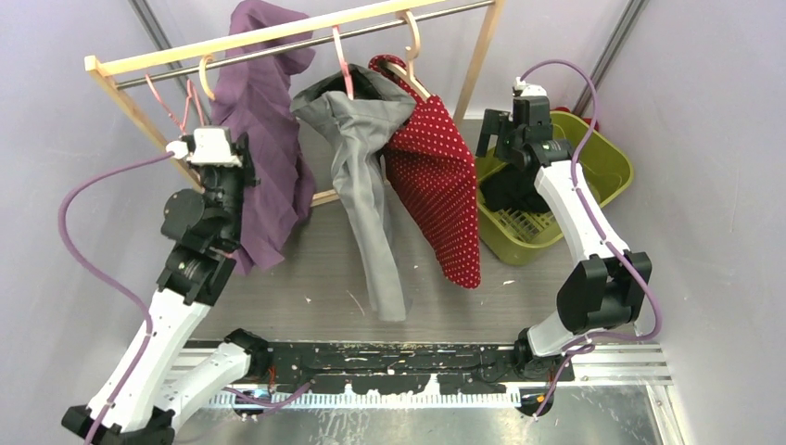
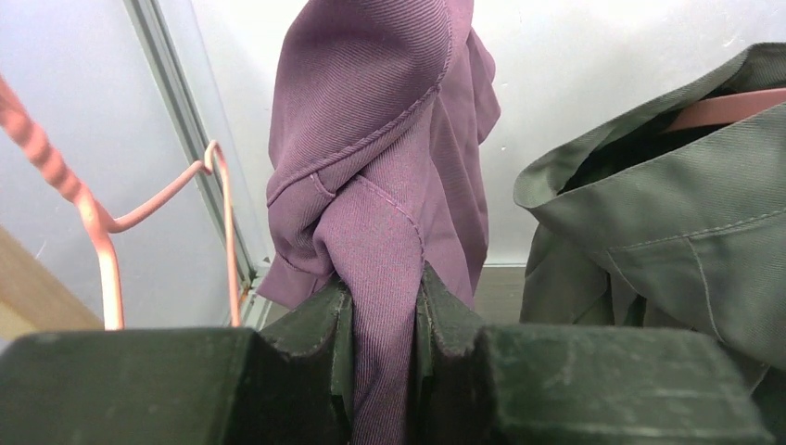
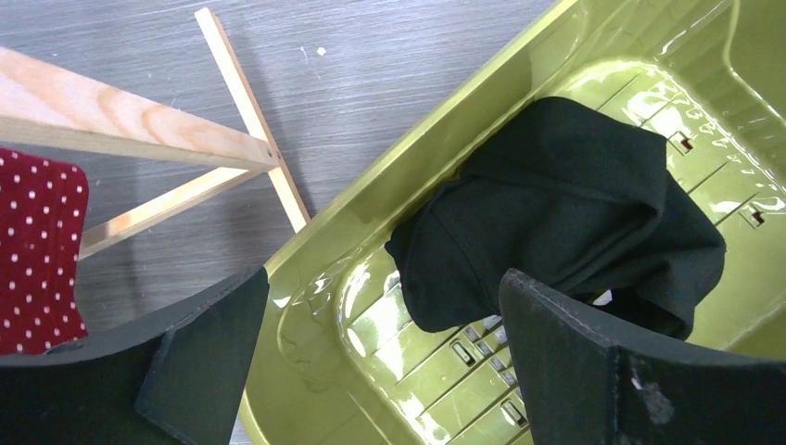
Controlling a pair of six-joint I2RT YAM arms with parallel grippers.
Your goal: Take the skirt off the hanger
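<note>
The purple skirt hangs behind the rack's bar at the left, its upper part showing beyond the bar. My left gripper is shut on the skirt; a fold of the cloth runs down between its black fingers. A wooden hanger hook sits on the bar at the skirt's left edge. Whether the skirt is still on that hanger is hidden. My right gripper stands open and empty above the green basket.
The wooden rack also carries a grey garment and a red dotted one. Bare pink hangers hang at its left end. Black cloth lies in the basket. The floor in front is clear.
</note>
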